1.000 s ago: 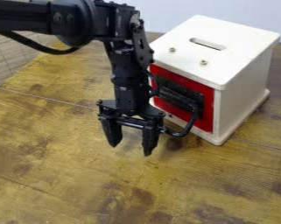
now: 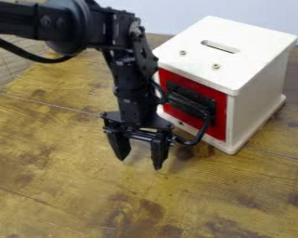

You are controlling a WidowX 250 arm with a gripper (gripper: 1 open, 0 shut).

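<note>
My black gripper (image 2: 140,153) hangs low over the wooden table, fingers pointing down and apart, open with nothing between them. It is in front of and left of a white box (image 2: 255,98) that has a slot and two small knobs on its sloped top and a red front panel (image 2: 213,94) with black hardware. The arm partly hides that panel.
The wooden table (image 2: 77,195) is clear across the front and left. A pale wall (image 2: 251,14) stands behind the box, and a tiled surface shows at the far left beyond the table.
The arm and gripper have shifted very slightly left over the last second. The box has not moved.
</note>
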